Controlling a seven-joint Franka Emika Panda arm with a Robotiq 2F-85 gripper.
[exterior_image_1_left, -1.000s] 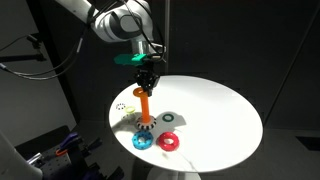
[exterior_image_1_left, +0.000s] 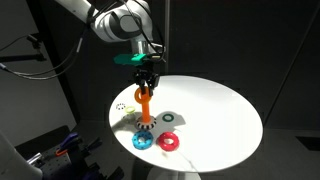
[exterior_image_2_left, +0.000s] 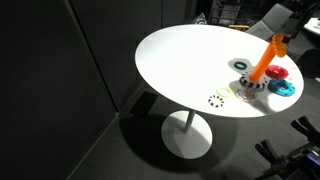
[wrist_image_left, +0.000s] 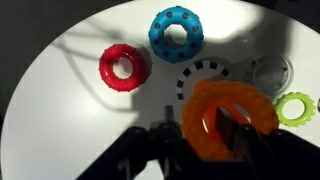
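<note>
An orange post (exterior_image_1_left: 145, 109) stands upright on a base with a black-and-white patterned rim (exterior_image_1_left: 146, 124) on the round white table. At its top is an orange ring (wrist_image_left: 197, 143), tilted in exterior view 1. My gripper is over the ring in the wrist view, one finger outside its wall and the other within its opening. The fingers look partly spread with the wall between them; whether they press on it cannot be seen. The fingers hide part of the ring.
A blue ring (wrist_image_left: 175, 34) and a red ring (wrist_image_left: 123, 67) lie beside the base. A clear ring (wrist_image_left: 270, 72) and a yellow-green ring (wrist_image_left: 294, 109) lie on its other side. A dark green ring (exterior_image_1_left: 168, 117) lies behind. Most of the white table (exterior_image_1_left: 215, 115) is clear.
The orange ring has gone from lying nearly flat at the post's top to a tilted pose. The arm looks almost unmoved.
</note>
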